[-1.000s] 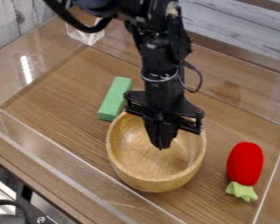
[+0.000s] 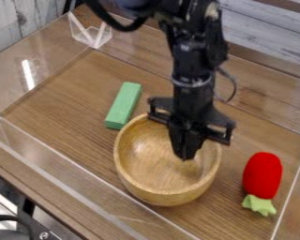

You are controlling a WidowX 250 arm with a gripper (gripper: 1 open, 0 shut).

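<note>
A black arm reaches down from the top centre to my gripper (image 2: 186, 139), which is low over the back part of a round wooden bowl (image 2: 157, 183). Its dark fingers point down into the bowl; whether anything is between them cannot be seen clearly. A green block (image 2: 123, 104) lies left of the gripper, behind the bowl. A red object with a pale green end (image 2: 262, 179) lies right of the bowl.
A clear plastic container (image 2: 90, 28) stands at the back left. The wooden table is bare on the left and at the back right. A dark cable shows at the lower left corner.
The gripper has shifted slightly to the right over the bowl, and the arm above it has shifted right too. The bowl, block and red object look unmoved.
</note>
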